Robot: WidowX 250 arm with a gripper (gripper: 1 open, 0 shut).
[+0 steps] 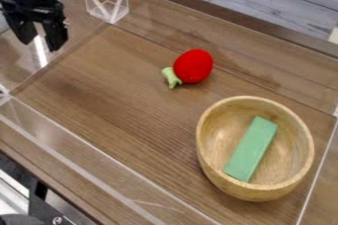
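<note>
My gripper (36,17) is at the far top left of the camera view, dark and partly cut off by the frame edge, open. A red rounded object (195,65) with a green tip (171,77) lies right of centre on the wooden table. A wide tan bowl (211,155) stands at the lower right with a green bar (251,150) inside.
A small clear or white wire-like item (106,7) sits near the top left, right of my gripper. The middle and lower left of the wooden table (119,120) are clear.
</note>
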